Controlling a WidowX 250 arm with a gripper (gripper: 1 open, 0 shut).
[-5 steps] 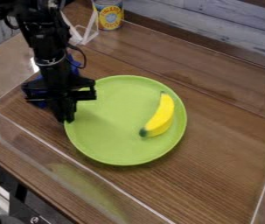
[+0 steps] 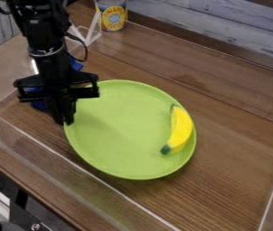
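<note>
A large light green plate [image 2: 121,135] lies on the wooden counter with a yellow banana [image 2: 178,129] on its right part. My black gripper [image 2: 67,117] is down at the plate's left rim, shut; whether the rim is between its fingertips is hard to tell. A blue object [image 2: 36,103] is partly hidden behind the gripper.
A can with a yellow label [image 2: 111,13] stands at the back beside a white wire object. The counter [image 2: 222,180] is clear to the right, bordered by a grey wooden wall at the back.
The plate and banana have shifted slightly to the right over the last second, with my gripper moving only a little at the left rim.
</note>
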